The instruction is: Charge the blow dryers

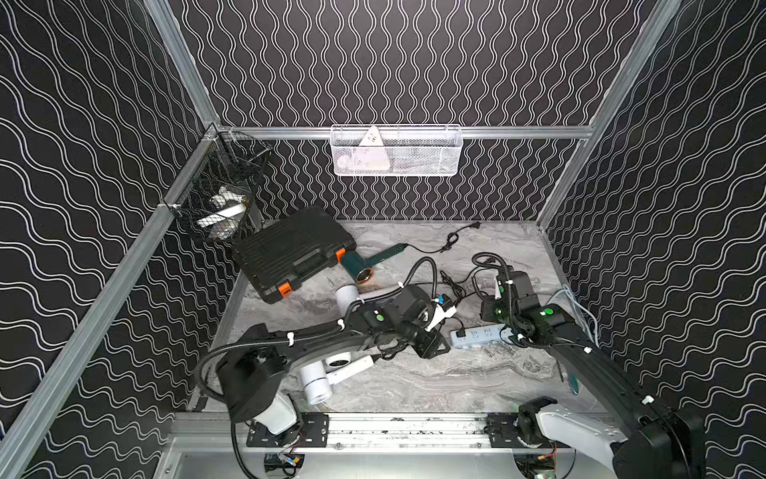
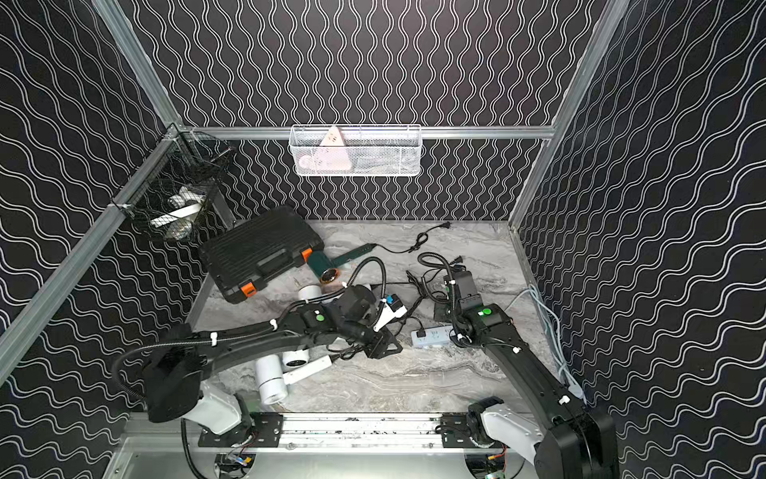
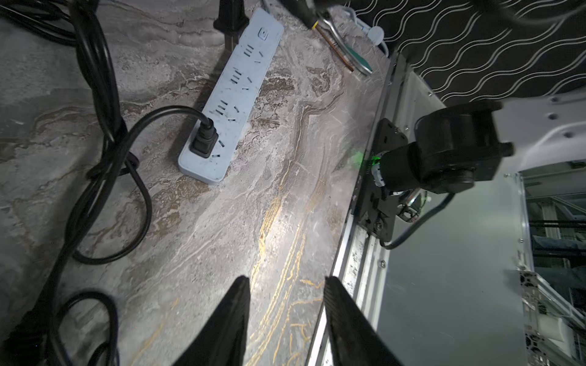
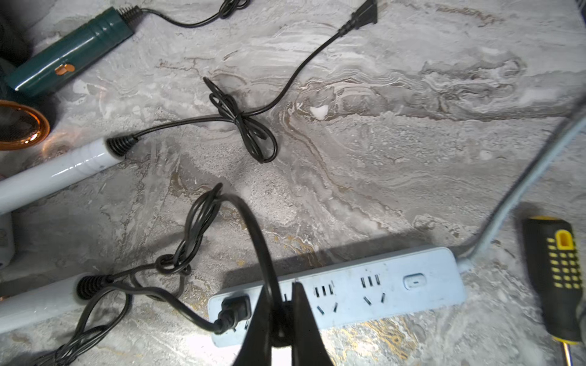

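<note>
A pale power strip (image 3: 235, 91) has one black plug (image 4: 236, 310) in its end socket. My right gripper is shut on a second plug (image 3: 230, 18), held over the strip with its cord rising from between the fingers. My left gripper is part open, empty, above bare table left of the strip. White dryers, whose handles (image 4: 48, 174) show in the right wrist view, and a green dryer (image 4: 67, 55) lie on the left and at the back, with cords loosely bundled.
A black case (image 1: 291, 251) lies back left, beneath a wire basket (image 1: 223, 183). A white wall basket (image 2: 355, 159) hangs at the back. A screwdriver (image 4: 552, 274) lies right of the strip, near a pale cable (image 4: 519, 189). The back-right table is fairly clear.
</note>
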